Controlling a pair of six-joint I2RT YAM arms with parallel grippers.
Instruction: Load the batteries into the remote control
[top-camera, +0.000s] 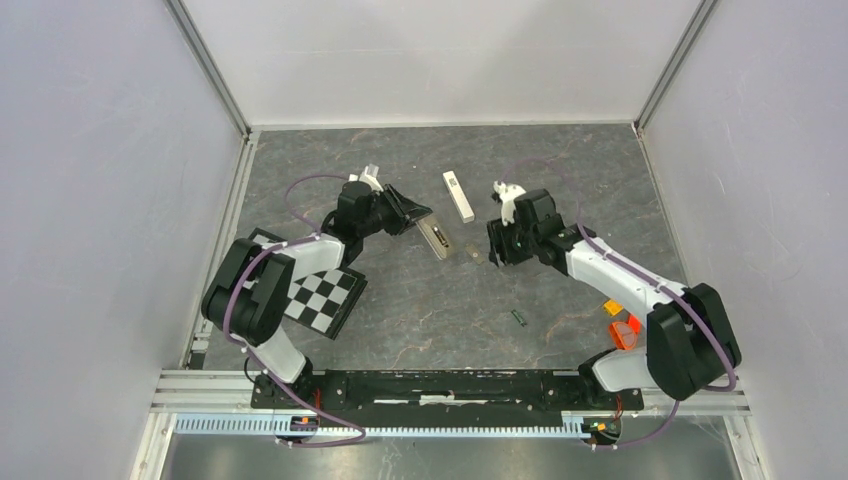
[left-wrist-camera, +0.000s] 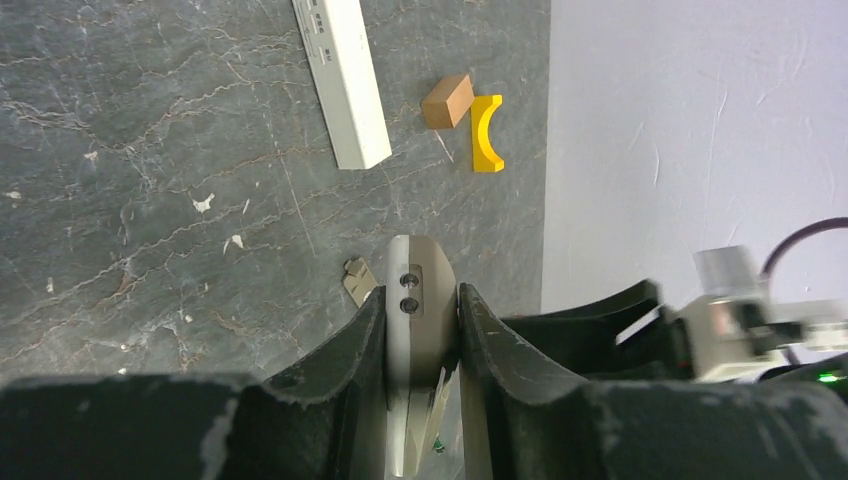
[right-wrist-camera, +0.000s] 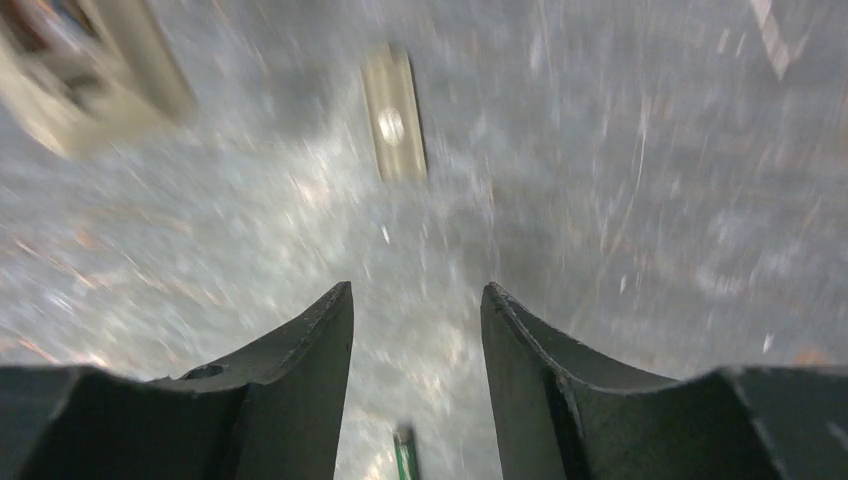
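Observation:
My left gripper is shut on the grey-white remote control (top-camera: 434, 237), which is tilted with its open compartment showing in the top view. Something dark lies in that compartment; whether it is a battery I cannot tell. On the table, apart from both grippers, lies a green battery (top-camera: 519, 317), also partly seen at the right wrist view's bottom edge. The small battery cover (right-wrist-camera: 394, 115) rests flat beside the remote. Above the table to the right, my right gripper stands open, empty between its fingers.
Behind the remote lies a long white box (top-camera: 458, 196). A brown block (left-wrist-camera: 447, 101) and a yellow arch (left-wrist-camera: 486, 135) sit farther off. At left is a chequered board (top-camera: 325, 300); orange and yellow pieces (top-camera: 625, 332) lie at right. The front middle is clear.

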